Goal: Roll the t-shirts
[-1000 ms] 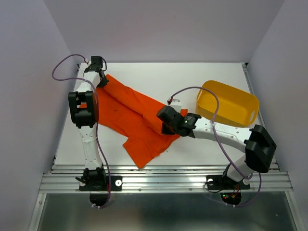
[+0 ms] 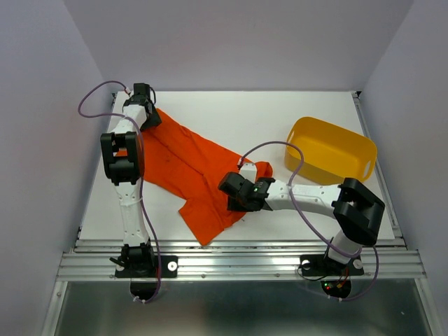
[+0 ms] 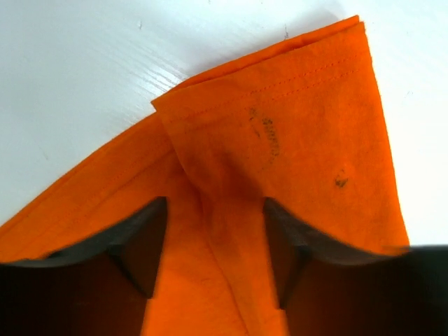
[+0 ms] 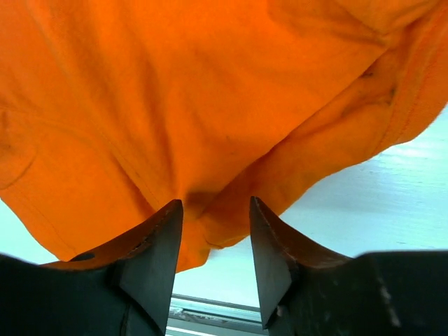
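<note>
An orange t-shirt (image 2: 190,155) lies slantwise across the white table, one long side folded over the rest. At its far left end, my left gripper (image 2: 154,120) is partly open. In the left wrist view, the fingers (image 3: 148,234) stand apart above a folded corner with dark print (image 3: 269,136); none of the cloth is visibly pinched. Toward the front right of the shirt is my right gripper (image 2: 236,207), open. Its fingers (image 4: 166,231) straddle a fold edge (image 4: 241,175) in the right wrist view, with orange cloth and some white table showing between them.
A yellow bin (image 2: 332,148) stands at the right, apart from the shirt and behind the right arm. Bare white table (image 2: 231,112) stretches along the back. A metal rail (image 2: 231,255) borders the front edge.
My right gripper has shifted left and toward the front over the shirt, the folded-over layer moving with it. The left arm has barely moved; its fingers look slightly wider apart.
</note>
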